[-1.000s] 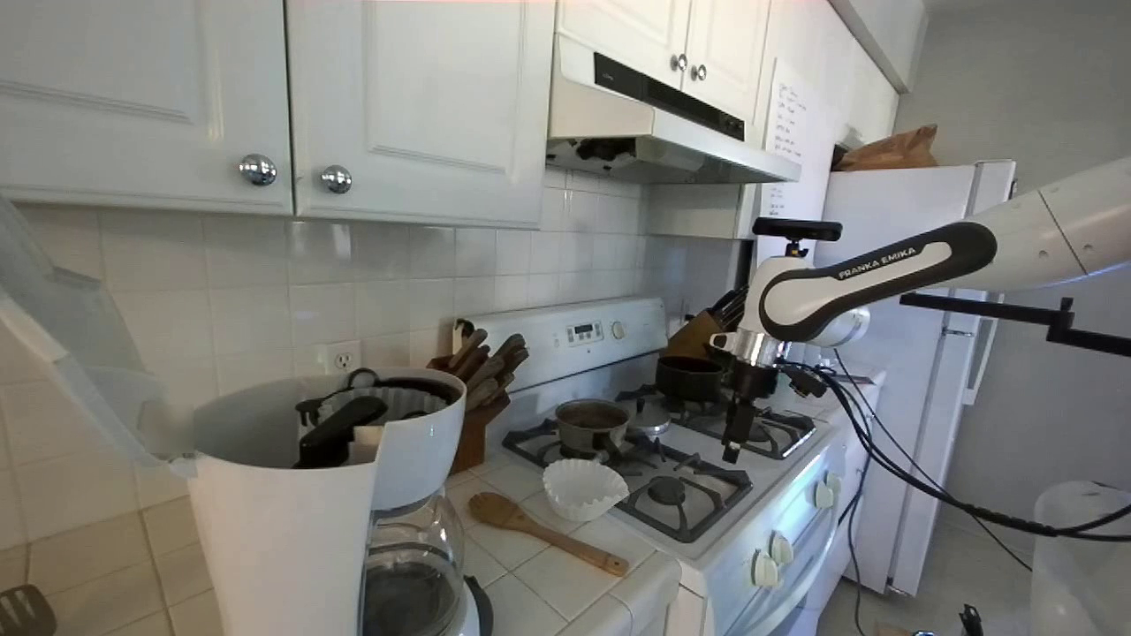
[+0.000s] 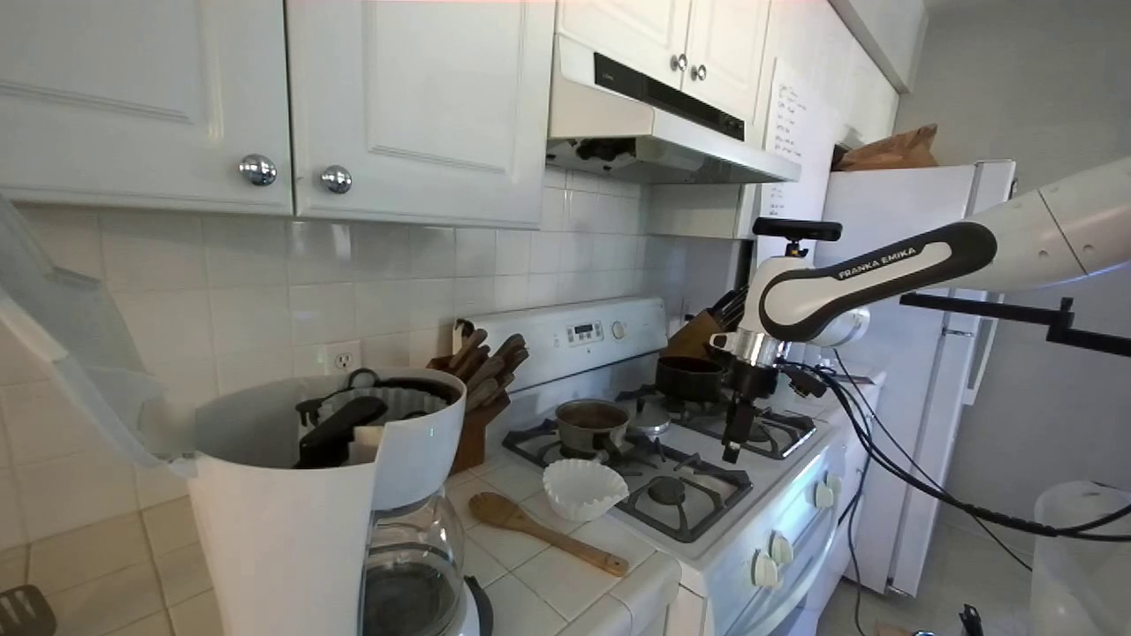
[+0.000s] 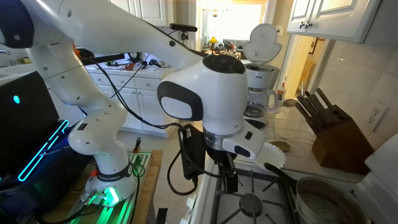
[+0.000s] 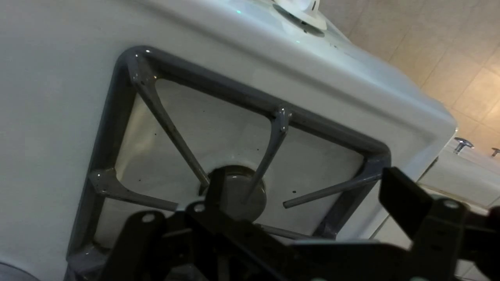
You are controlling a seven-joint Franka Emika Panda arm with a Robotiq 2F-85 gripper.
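My gripper stands open over the front burner of the stove, its two dark fingers wide apart with nothing between them. In exterior view 1 the gripper (image 2: 732, 450) points down above the stovetop, clear of the grates. A white fluted paper filter (image 2: 584, 488) lies on the counter's edge beside the stove, to the left of the gripper. Further left is the white coffee maker (image 2: 286, 530), its lid (image 2: 79, 329) raised. Inside its top, a fluted white rim (image 2: 398, 403) and a black handle (image 2: 341, 429) show. The glass carafe (image 3: 256, 102) sits below.
A wooden spoon (image 2: 546, 532) lies on the counter between coffee maker and stove. Behind it stands a knife block (image 3: 337, 140). A small pot (image 2: 591, 426) and a dark pot (image 2: 689, 377) occupy the back burners; the front burner (image 4: 241, 194) is bare.
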